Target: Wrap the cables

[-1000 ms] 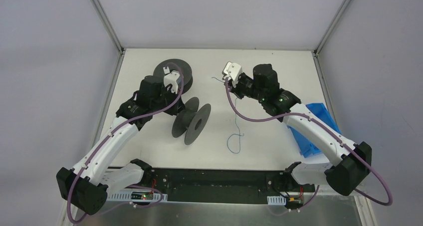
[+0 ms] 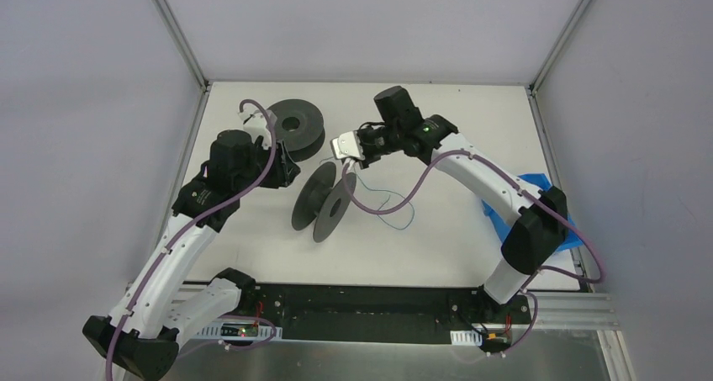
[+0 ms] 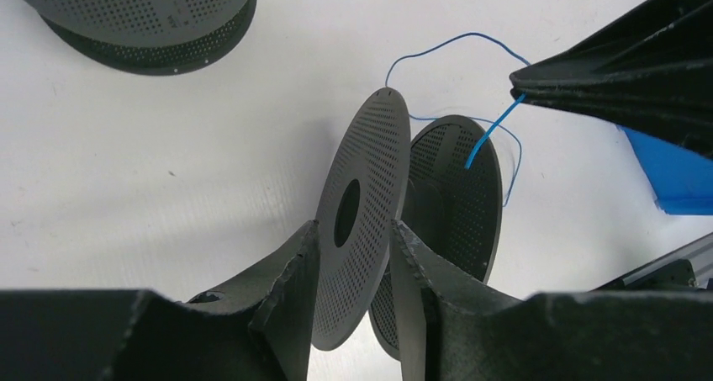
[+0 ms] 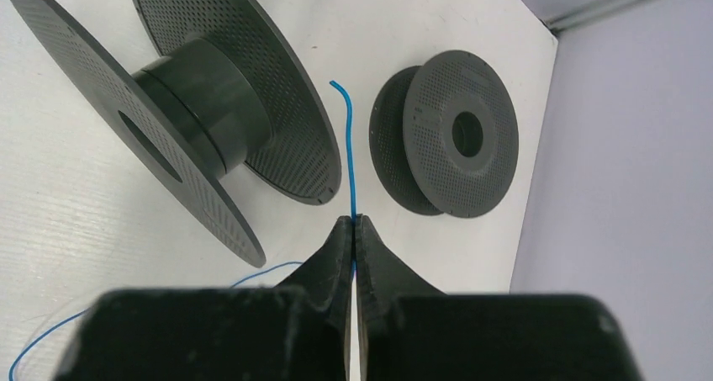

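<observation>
A thin blue cable is pinched near its end by my right gripper, which is shut on it. Its short free end sticks out past the fingertips, and the rest trails in a loop on the table. The dark spool stands on its rims, its bare hub showing between two perforated flanges. In the left wrist view my left gripper is part open, its fingers in front of the near flange; nothing shows held between them. From above, that gripper is left of the spool.
A second dark spool lies flat toward the back left. At the right edge, partly behind the right arm, is a blue bin. Free table lies right of the standing spool.
My right gripper has moved left, bringing the cable over near the spool, and the cable's loop has shifted. The left arm has drawn back left, away from the spool.
</observation>
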